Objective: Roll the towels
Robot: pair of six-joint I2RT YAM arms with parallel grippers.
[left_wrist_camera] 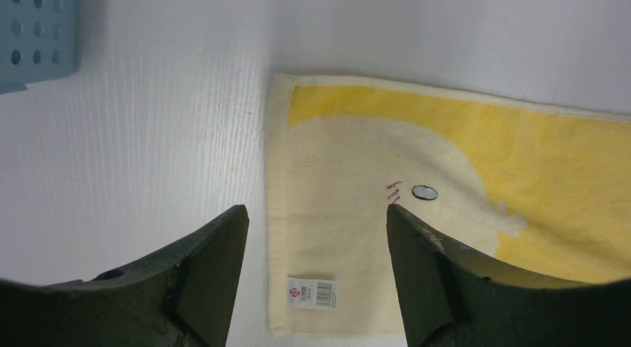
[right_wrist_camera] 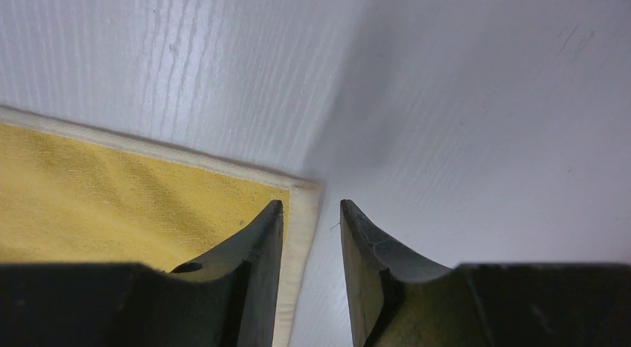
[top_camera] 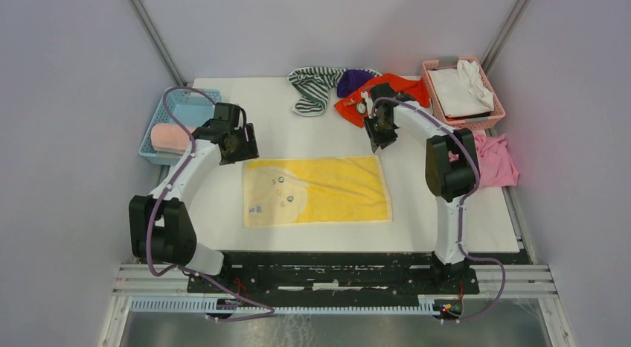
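Note:
A yellow towel with a cream patch and pale hem lies flat and spread out at the middle of the table. Over its far left corner hovers my left gripper, its fingers wide apart and empty; that corner and a small label show in the left wrist view. My right gripper is at the far right corner of the towel, fingers part open with nothing gripped. In the right wrist view, the towel's hemmed corner lies below and between the fingertips.
A blue basket with a rolled peach towel stands at the left. At the back lie striped, purple and red cloths. A pink basket with white cloths and a pink cloth sit at the right.

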